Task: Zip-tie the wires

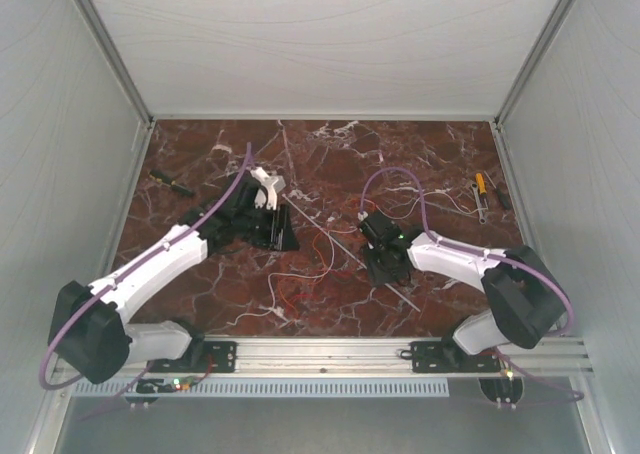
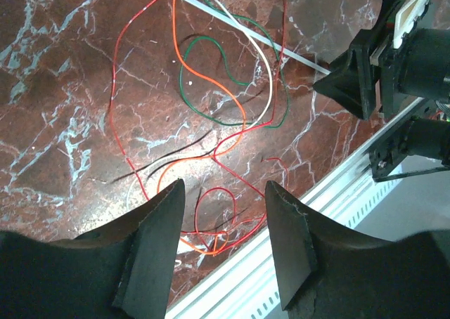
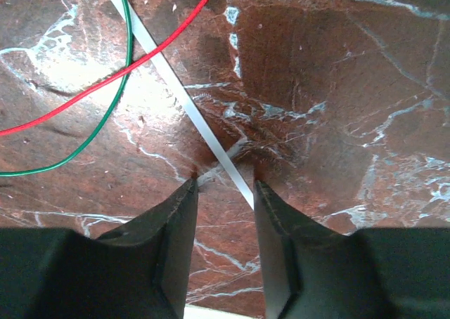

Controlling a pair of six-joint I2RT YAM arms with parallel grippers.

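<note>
A long white zip tie (image 1: pixel 323 230) lies diagonally on the marble table, crossed by red, orange, green and white wires. My left gripper hangs over the tangled wires with its fingers apart and nothing between them. My right gripper is low over the lower stretch of the zip tie (image 3: pixel 190 105), which shows between its open fingers. A red wire (image 3: pixel 105 80) and a green wire (image 3: pixel 84 143) cross the tie higher up in the right wrist view.
Hand tools (image 1: pixel 481 187) lie at the back right, and a dark tool (image 1: pixel 170 181) at the back left. The front rail (image 1: pixel 310 344) edges the table. The back middle is mostly clear.
</note>
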